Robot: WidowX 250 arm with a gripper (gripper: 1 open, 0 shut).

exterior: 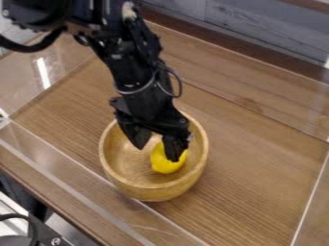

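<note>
A yellow object [166,164], small and rounded, lies in a round tan wooden bowl [134,181] in the middle of the wooden table. The black arm comes down from the top left, and its gripper [154,141] is low inside the bowl, just above and around the upper part of the yellow object. A dark finger partly covers the object's top. Whether the gripper grips it cannot be told.
The wooden table [257,163] is clear to the right and left of the bowl. A pale wall or panel runs along the back. A black cable lies at the bottom left corner.
</note>
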